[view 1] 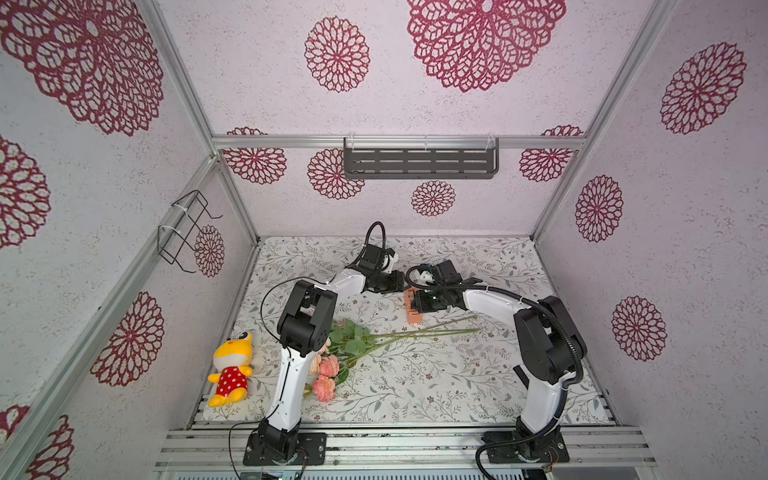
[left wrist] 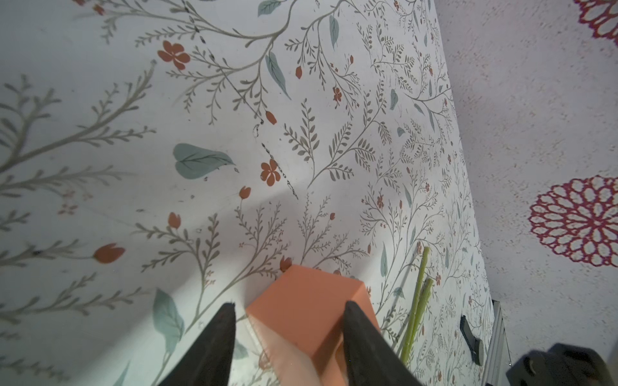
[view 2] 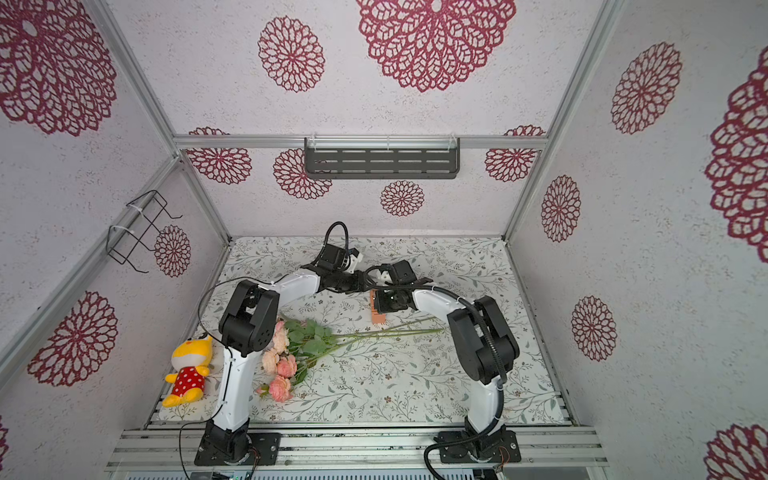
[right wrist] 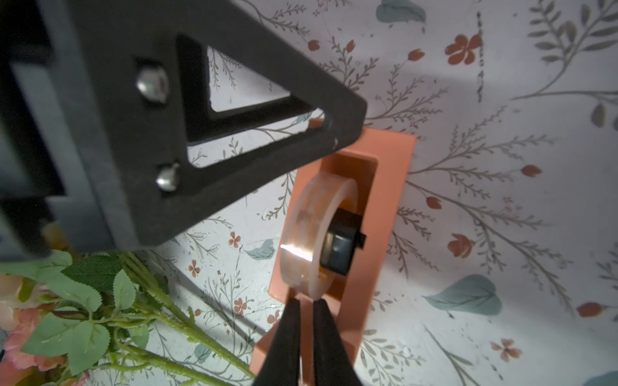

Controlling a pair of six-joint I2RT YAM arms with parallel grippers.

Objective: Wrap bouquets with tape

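An orange tape dispenser (right wrist: 392, 193) stands mid-table, a roll of clear tape (right wrist: 302, 238) in it. My left gripper is at the dispenser's end (left wrist: 302, 302), shut on it. My right gripper is low over the dispenser's lower part beside the roll, its fingertips close together; whether anything is between them cannot be told. The bouquet (view 1: 344, 352) of pink and peach roses lies in front of the grippers, heads to the left, stems pointing right.
A yellow plush toy (view 1: 232, 368) lies at the front left. A grey shelf (view 1: 420, 160) hangs on the back wall. The back corners and front right of the table (view 1: 440, 384) are fairly clear.
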